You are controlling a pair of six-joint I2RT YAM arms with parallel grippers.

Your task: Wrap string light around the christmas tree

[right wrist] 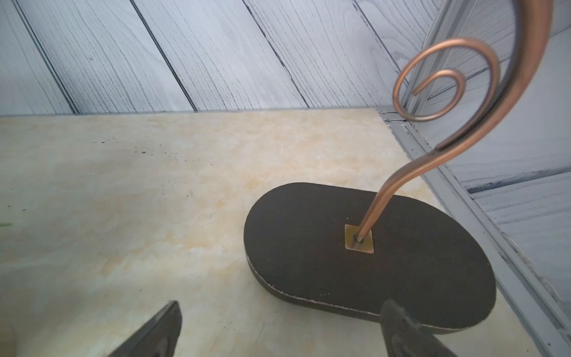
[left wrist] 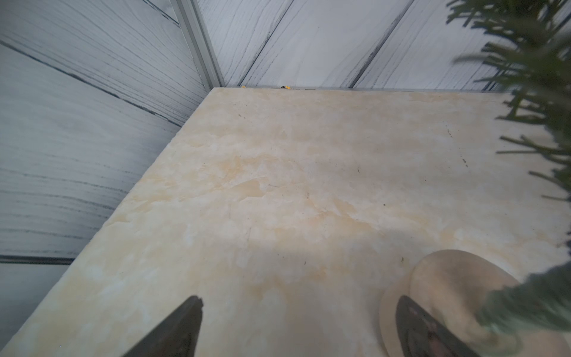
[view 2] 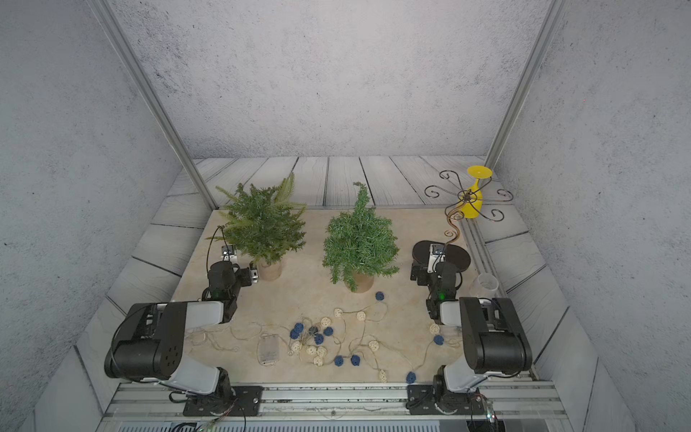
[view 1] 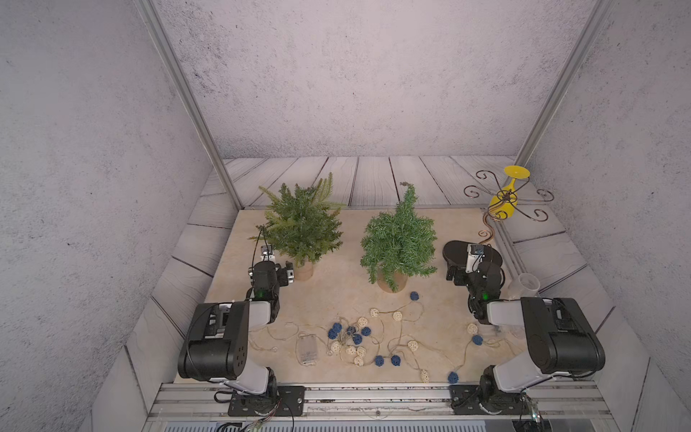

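Two small artificial trees stand on the table: a darker one (view 1: 301, 219) at left and a bushy green one (view 1: 398, 241) in the centre. The string light (view 1: 396, 360), with blue and cream balls, lies loose along the front, a clear battery box (view 1: 307, 349) at its left. My left gripper is open beside the left tree's base, nothing between its fingers. My right gripper is open in front of the black oval base (right wrist: 303, 250) of a metal stand, also empty.
A copper stem (right wrist: 434, 154) rises from that base to dark scrolls, with a yellow goblet (view 2: 472, 207) at the back right corner. A clear cup (view 2: 486, 284) sits at the right edge. The back left of the table (left wrist: 297, 154) is bare.
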